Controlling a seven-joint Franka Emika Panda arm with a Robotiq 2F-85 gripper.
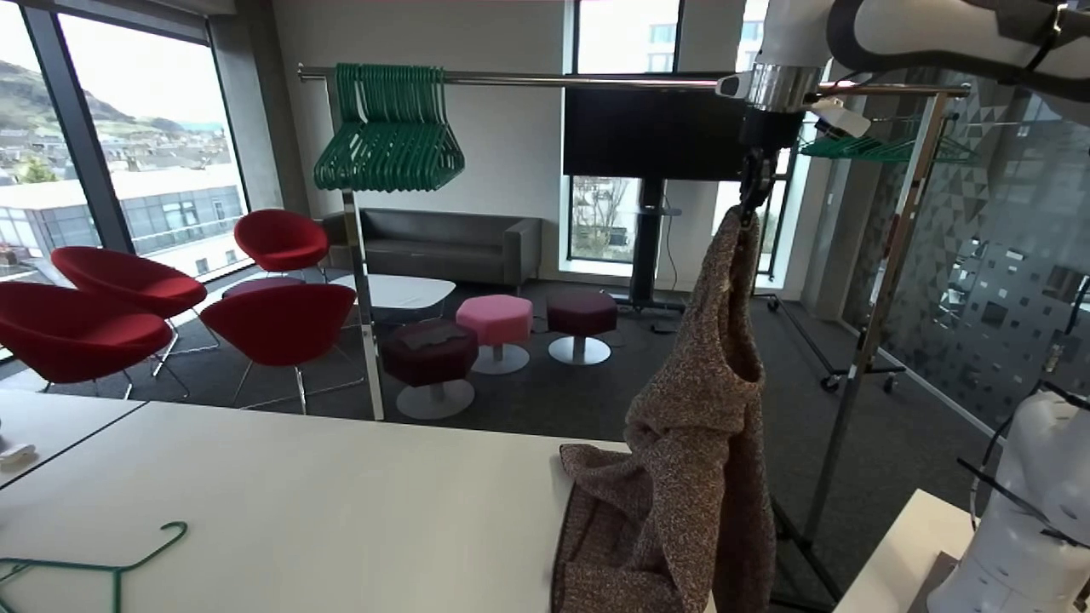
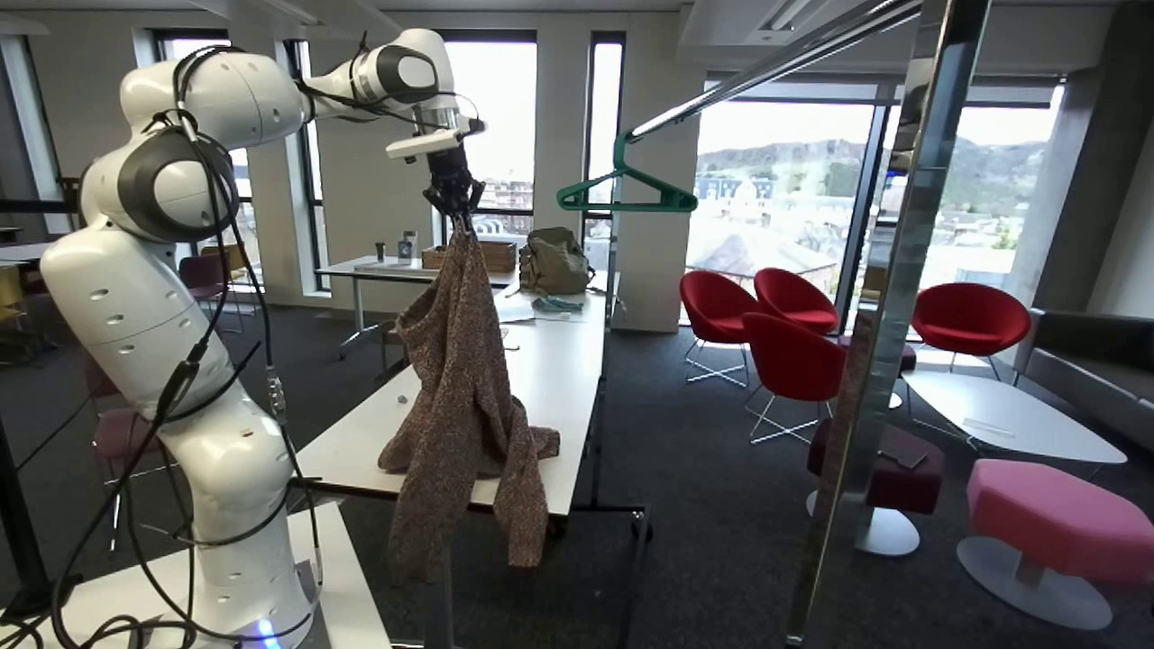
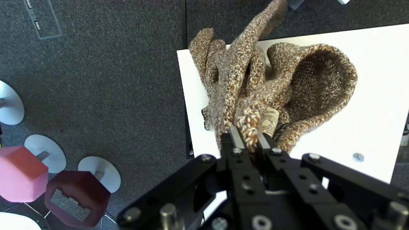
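A brown speckled knitted garment (image 1: 695,439) hangs from my gripper (image 1: 751,209), which is shut on its upper end. The wrist view shows the knit of the garment (image 3: 234,72) pinched between my gripper, with a pale label beside the fingers and an open loop of fabric to the right. In exterior view 2 the garment (image 2: 460,368) drapes past the near end of the white table (image 2: 552,379). Part of it touches the tabletop and the rest dangles beyond the edge, while my gripper (image 2: 462,211) is well above the table.
A green hanger (image 1: 112,567) lies on the table at the left. Several green hangers (image 1: 393,133) hang on the metal rail (image 1: 511,78). The rail's upright (image 1: 869,337) stands behind the garment. Mid-table is clear. Red chairs (image 1: 276,322) and stools stand beyond.
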